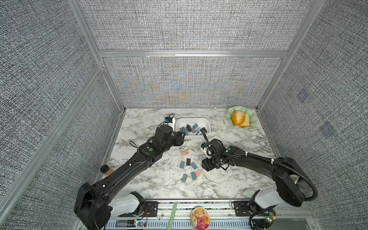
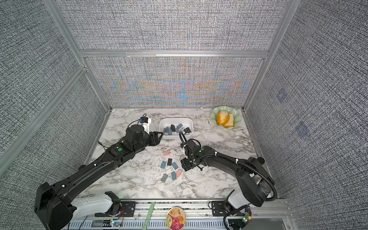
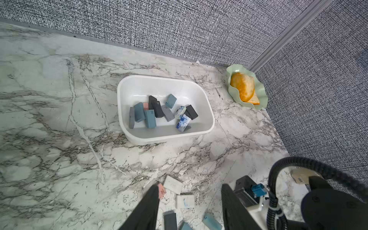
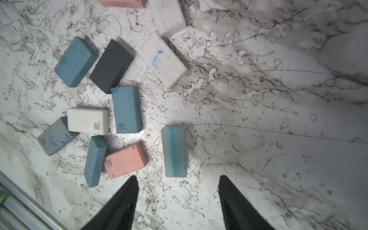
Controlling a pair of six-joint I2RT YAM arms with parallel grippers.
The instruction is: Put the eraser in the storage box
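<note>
The white storage box [image 3: 165, 135] holds several grey, blue and black erasers. My left gripper is raised just in front-left of it, fingers apart with nothing seen between them. Loose pink, white, blue and black erasers lie grouped on the marble table, including a pink eraser [image 4: 125, 159] and a white eraser [image 4: 162, 60]. My right gripper hangs open over the group, with a translucent blue eraser [image 4: 174, 151] lying below and between its fingertips.
A green bowl [image 3: 259, 92] with bread pieces stands at the back right. The table [image 3: 53, 138] is clear on the left except for a small brown cylindrical object near the front-left edge. A round tin [image 1: 200, 218] sits on the front rail.
</note>
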